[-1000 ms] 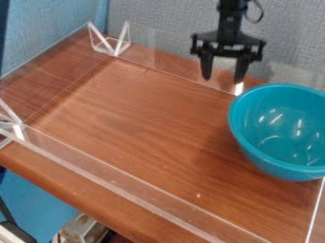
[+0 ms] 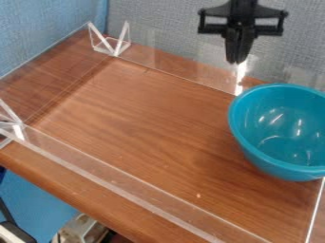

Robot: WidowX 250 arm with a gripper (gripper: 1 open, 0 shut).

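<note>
My black gripper (image 2: 237, 52) hangs at the top right, high over the back edge of the wooden board, its fingers closed together with nothing seen between them. A large teal bowl (image 2: 277, 133) sits on the board at the right, below and a little right of the gripper.
A clear low wall runs round the board (image 2: 127, 133), with white corner braces at the back left (image 2: 109, 40) and front left (image 2: 9, 128). Grey and blue padded walls stand behind. The middle and left of the board are empty.
A second ago the fingers were apart and lower; they came together, and the gripper has since risen and moved slightly right. The bowl is unmoved.
</note>
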